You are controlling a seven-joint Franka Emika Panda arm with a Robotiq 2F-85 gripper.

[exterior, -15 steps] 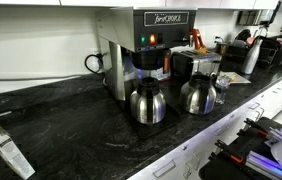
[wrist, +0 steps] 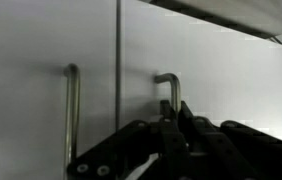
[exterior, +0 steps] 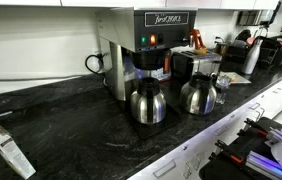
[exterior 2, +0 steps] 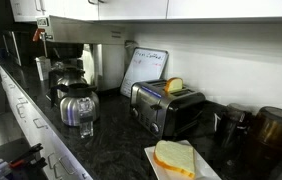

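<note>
In the wrist view a bent metal handle [wrist: 169,80] stands out from a pale cabinet front [wrist: 221,80]. My gripper comes in from the bottom of that view, its black fingers around the lower stretch of this handle and shut on it. To the left, past a dark vertical seam, a second metal handle [wrist: 72,112] is apart from the gripper. The fingers themselves hide the lower end of the held handle.
Above the white drawers [exterior: 169,168], the dark counter [exterior: 61,130] holds a coffee machine [exterior: 161,32] and two steel carafes, one [exterior: 148,103] beneath it. A toaster [exterior 2: 168,108] and bread [exterior 2: 175,158] are also on the counter. Its left stretch is mostly clear.
</note>
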